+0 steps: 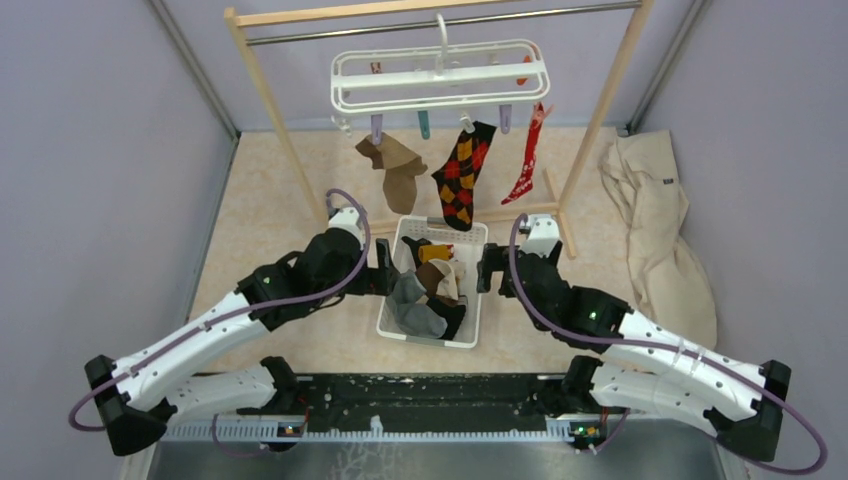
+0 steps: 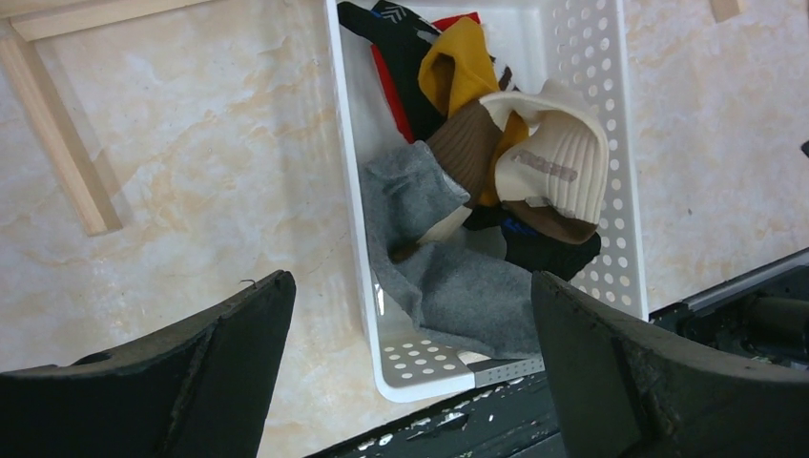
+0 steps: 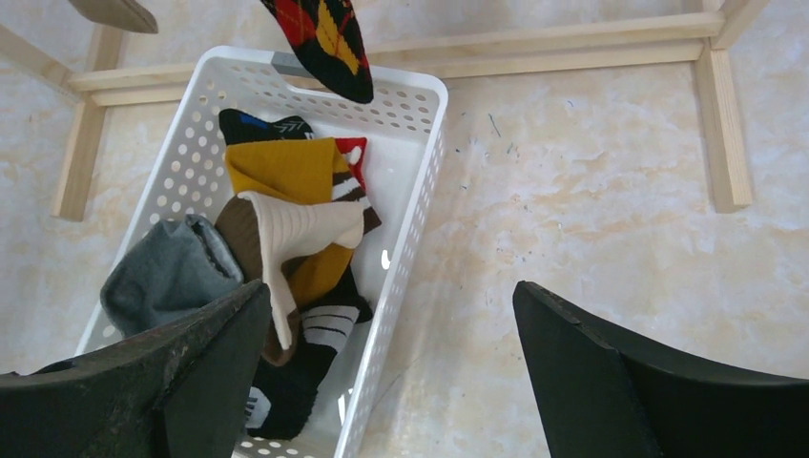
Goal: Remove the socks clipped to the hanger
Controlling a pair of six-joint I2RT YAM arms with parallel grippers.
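From the white clip hanger (image 1: 440, 78) in the top view hang a brown sock (image 1: 400, 180), a black argyle sock (image 1: 463, 175) and a red patterned sock (image 1: 527, 160), seen nearly edge-on. The argyle sock's toe (image 3: 334, 57) shows at the top of the right wrist view. Several socks lie heaped in the white basket, among them a grey one (image 2: 467, 296) and a mustard one (image 3: 286, 169). My left gripper (image 1: 388, 268) is open and empty at the basket's left side. On its right side my right gripper (image 1: 482, 268) also stands open, nothing between its fingers.
The white basket (image 3: 405, 219) stands on the floor below the hanger. A wooden rack (image 1: 598, 110) frames the hanger, with its feet and crossbar behind the basket. A beige cloth (image 1: 655, 230) lies at the far right. Floor on both sides of the basket is clear.
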